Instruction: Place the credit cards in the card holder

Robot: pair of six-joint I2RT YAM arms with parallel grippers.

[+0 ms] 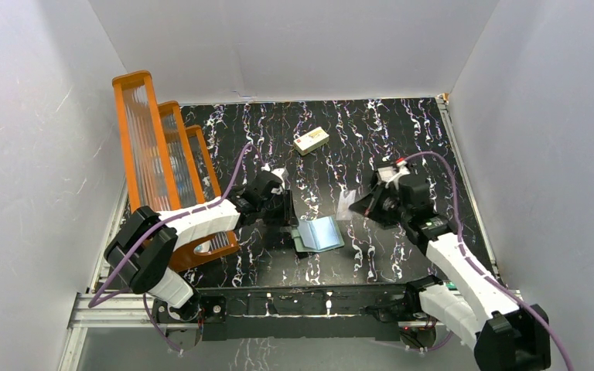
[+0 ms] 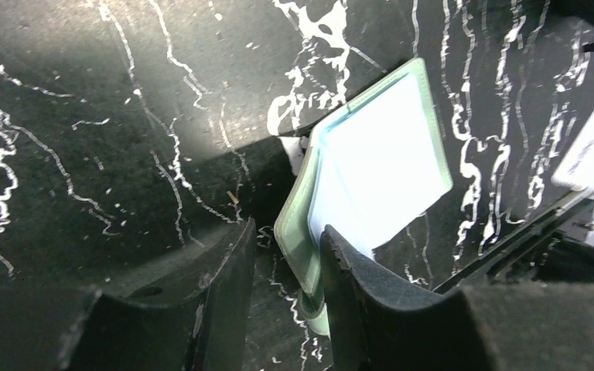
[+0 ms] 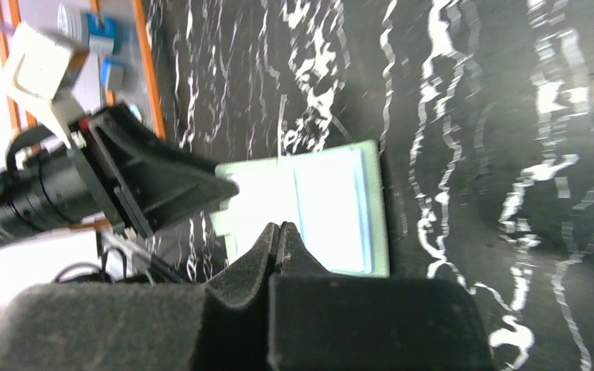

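Observation:
The card holder (image 1: 321, 234), pale green with light-blue inner pages, lies open at the front middle of the table. My left gripper is open at its left side; in the left wrist view the holder's green fold (image 2: 300, 239) stands between the fingers, nearer the right one. My right gripper (image 1: 353, 209) is shut on a whitish card (image 1: 346, 204), which hangs just above and right of the holder. In the right wrist view this card (image 3: 281, 127) shows as a thin edge beyond the fingertips.
A black tray (image 1: 376, 179) sits behind the right arm, mostly hidden by it. A small yellowish box (image 1: 311, 140) lies farther back. Orange-framed racks (image 1: 172, 158) line the left side. The back right is clear.

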